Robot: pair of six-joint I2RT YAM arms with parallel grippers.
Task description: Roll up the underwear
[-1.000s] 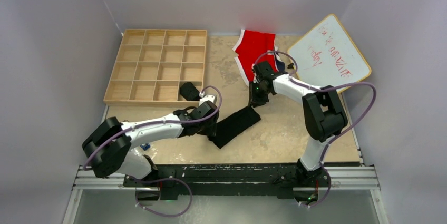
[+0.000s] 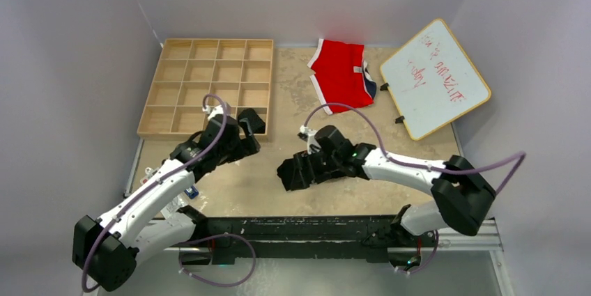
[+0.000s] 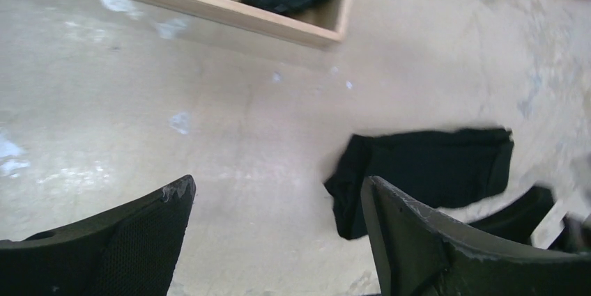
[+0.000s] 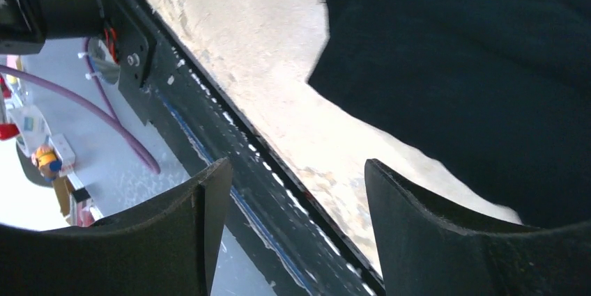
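The black underwear [image 3: 432, 164] lies on the table as a flat folded strip, its left end slightly rumpled. In the top view only its left end [image 2: 284, 173] and a bit of its right side show, because the right arm covers the rest. My right gripper [image 2: 301, 179] is over the strip's left part. The right wrist view shows its fingers [image 4: 192, 230] apart, with bare table between them and the black cloth [image 4: 446, 66] beyond. To the left of the strip, my left gripper [image 2: 252, 137] stands open and empty, in front of the box.
A wooden compartment box [image 2: 185, 101] stands at the back left; a rolled black cloth [image 2: 251, 120] sits in its front right compartment. Red cloth [image 2: 341, 76] lies at the back, near a whiteboard [image 2: 437, 80]. Small items [image 2: 190, 191] lie at the left front.
My left gripper has drawn back left from the strip's end. The right gripper was at the strip's far right and has swung left over it. The strip turned to lie straighter.
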